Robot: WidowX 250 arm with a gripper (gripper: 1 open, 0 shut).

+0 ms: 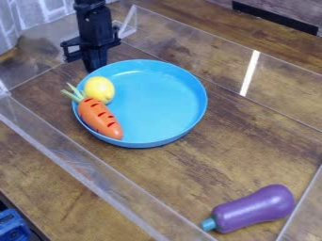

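My black gripper point(89, 56) hangs at the top left, just behind the rim of a round blue plate point(157, 104), its fingers pointing down; its fingers are too small and dark to read. On the plate's left side lie a yellow lemon-like toy point(100, 89) and, in front of it, an orange carrot point(100, 119) with green leaves. A purple eggplant point(253, 209) lies apart from the plate at the lower right.
Clear plastic walls point(38, 141) border the wooden work surface point(189, 179). A blue object point(11, 227) sits outside at the lower left. The wood right of and in front of the plate is mostly clear.
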